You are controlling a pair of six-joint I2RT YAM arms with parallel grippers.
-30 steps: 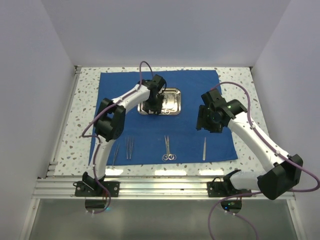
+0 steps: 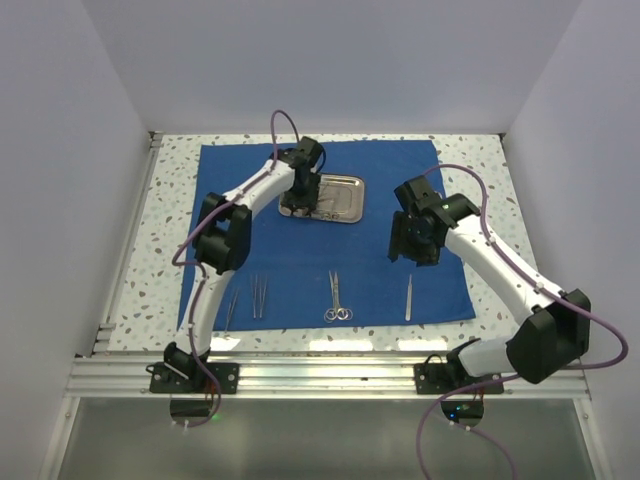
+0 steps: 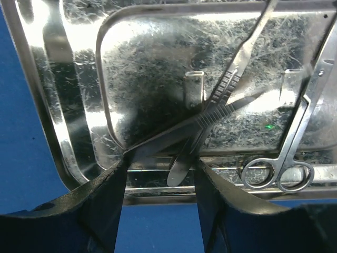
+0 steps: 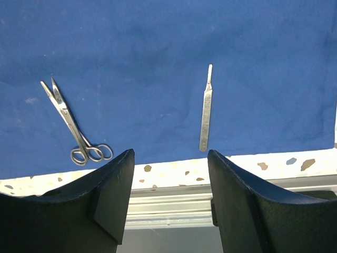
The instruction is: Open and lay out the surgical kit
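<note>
My left gripper (image 2: 305,200) is over the steel tray (image 2: 343,200), its open fingers low at the front edge around the ends of two crossed scalpel handles (image 3: 221,95). Scissors (image 3: 308,110) lie to their right in the tray. My right gripper (image 2: 412,245) hangs open over the blue cloth (image 4: 131,63). Below it, one scalpel handle (image 4: 205,118) lies alone on the cloth, with two pairs of scissors (image 4: 71,124) to its left.
Thin instruments (image 2: 258,297) lie in a row at the cloth's front left. The cloth's middle and back right are clear. A speckled tabletop (image 2: 140,290) borders it.
My left gripper has shifted toward the back and slightly left over the tray, which sits slightly further back. The right arm has moved slightly left.
</note>
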